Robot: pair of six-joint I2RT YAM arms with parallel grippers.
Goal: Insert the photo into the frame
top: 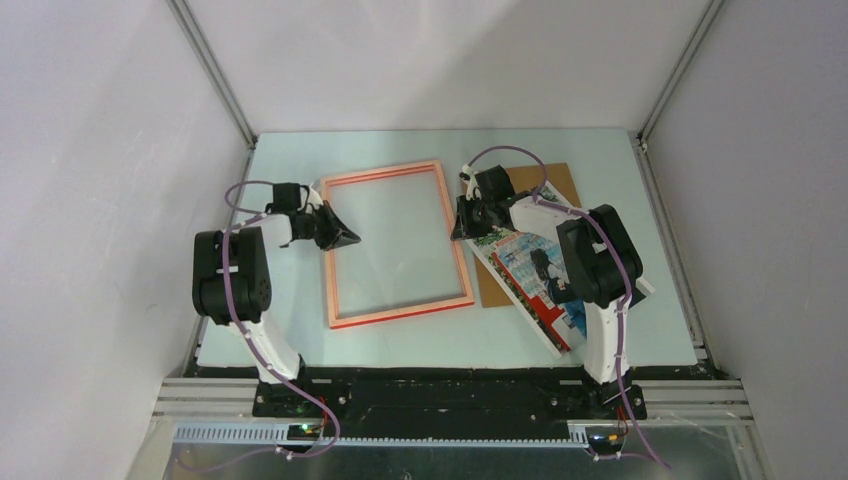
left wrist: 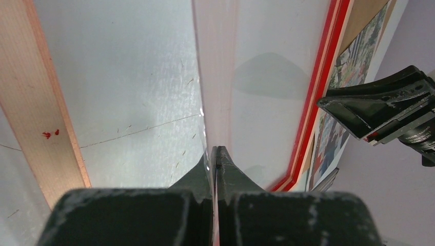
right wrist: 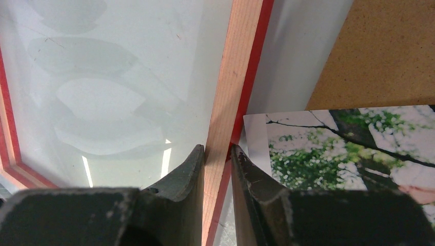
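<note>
The wooden frame (top: 398, 315) with red edging lies at centre, its clear pane (top: 390, 250) inside. My left gripper (top: 345, 238) is shut over the pane's left part; in the left wrist view its fingertips (left wrist: 225, 169) meet behind a see-through strip, with nothing clearly between them. My right gripper (top: 457, 232) is at the frame's right bar (right wrist: 233, 77), its fingertips straddling that bar; whether they press on it I cannot tell. The photos (top: 525, 270) lie right of the frame, partly under my right arm.
A brown board (top: 495, 295) lies beneath the photos on the right. The pale table (top: 400, 350) is clear in front of and behind the frame. Walls bound the workspace at the back and sides.
</note>
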